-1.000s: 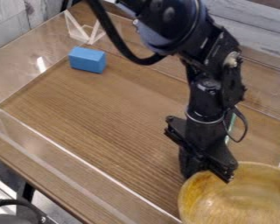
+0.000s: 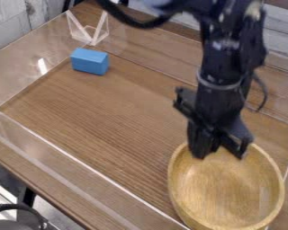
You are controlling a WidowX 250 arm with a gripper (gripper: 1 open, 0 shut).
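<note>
My gripper [image 2: 216, 126], dark and motion-blurred, hangs at the right of the table over the far rim of a large tan oval bowl [image 2: 225, 193]. Its blurred fingers point down near that rim, and whether they touch it cannot be told. No object shows between them.
A blue block [image 2: 90, 60] lies at the upper left of the wooden table [image 2: 98, 135], with a clear plastic bracket [image 2: 86, 27] behind it. The middle of the table is clear.
My gripper has risen in the view and is now blurred. The bowl has shifted up and slightly left, showing more of itself.
</note>
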